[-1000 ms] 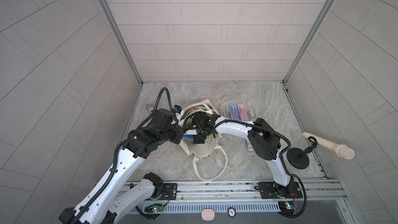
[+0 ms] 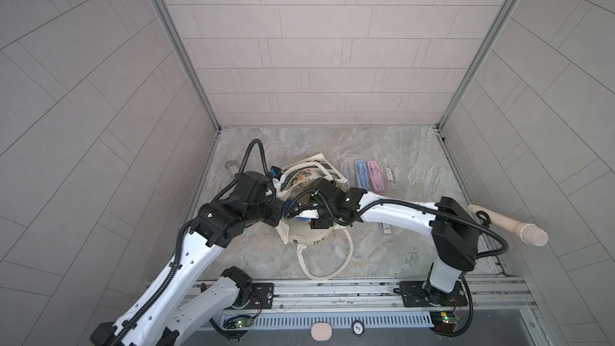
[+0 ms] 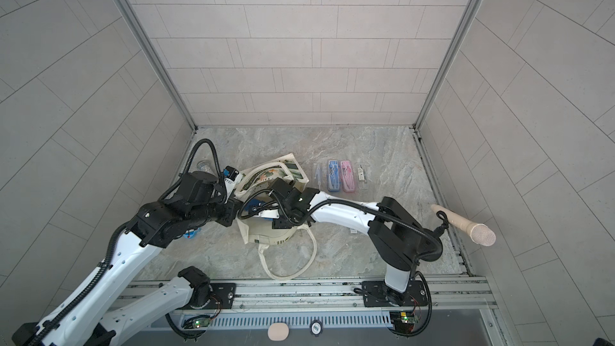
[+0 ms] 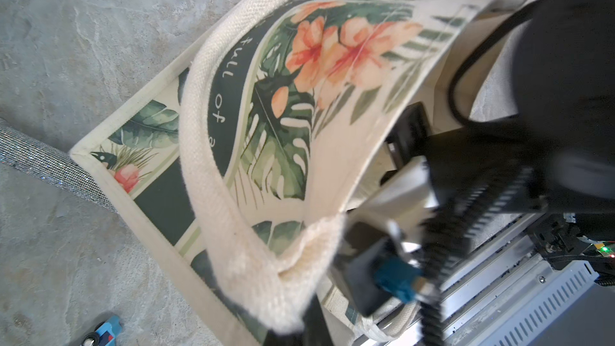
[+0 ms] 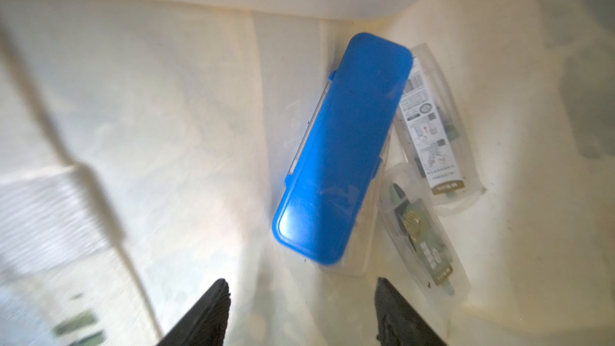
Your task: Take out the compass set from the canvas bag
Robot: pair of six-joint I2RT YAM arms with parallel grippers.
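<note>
The blue compass set case (image 5: 342,147) lies flat inside the canvas bag (image 4: 358,57), its clear lower part showing along one edge. In the right wrist view my right gripper points into the bag, its fingers (image 5: 208,315) apart with nothing between them and short of the case's near end. At the bottom edge of the left wrist view, my left gripper is shut on the bag where its handle meets the rim. From the top left view, the right arm's wrist hides much of the bag's opening.
Two clear boxes (image 5: 429,128) with labels lie beside the case in the bag. Behind and right of the bag, a blue pack (image 2: 361,173) and a pink pack (image 2: 376,175) lie on the table. A beige cylinder (image 2: 509,221) is by the right wall.
The right arm's wrist has shifted right and toward the bag's opening. Its elbow has swung right, and less of the blue case shows from above. The left arm has barely moved.
</note>
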